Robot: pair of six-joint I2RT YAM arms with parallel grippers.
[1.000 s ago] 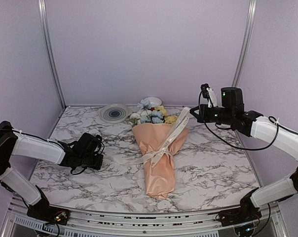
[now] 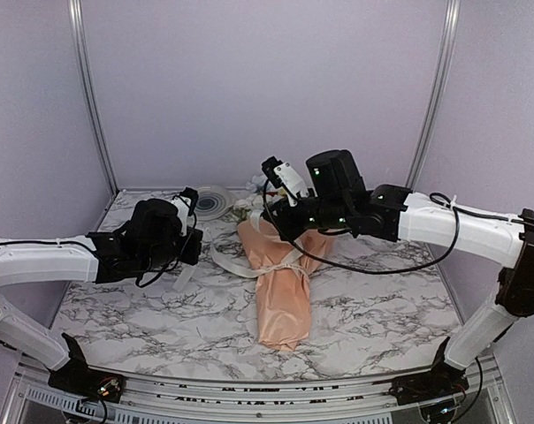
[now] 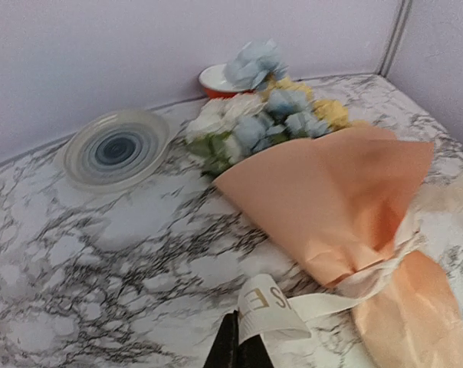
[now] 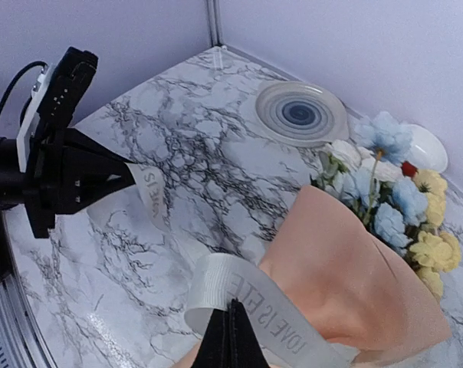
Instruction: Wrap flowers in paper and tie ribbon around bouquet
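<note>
The bouquet in peach wrap (image 2: pixel 283 309) lies on the table, white, blue and yellow flowers (image 3: pixel 254 126) at its top and a white printed ribbon knotted round its middle. My left gripper (image 2: pixel 196 243) is raised left of the bouquet, shut on one ribbon end (image 3: pixel 266 307), which curls over the fingertips in the left wrist view. My right gripper (image 2: pixel 263 212) hangs over the bouquet's upper part, shut on the other ribbon end (image 4: pixel 277 322), which loops over its fingers in the right wrist view.
A round grey lid or dish (image 3: pixel 113 149) lies at the back left, and a white bowl (image 4: pixel 427 146) stands behind the flowers. Marble table (image 2: pixel 143 327) is clear at front left and front right.
My right gripper has swung from the far right to over the bouquet, slackening its ribbon; my left gripper has risen and moved right, its ribbon now loose.
</note>
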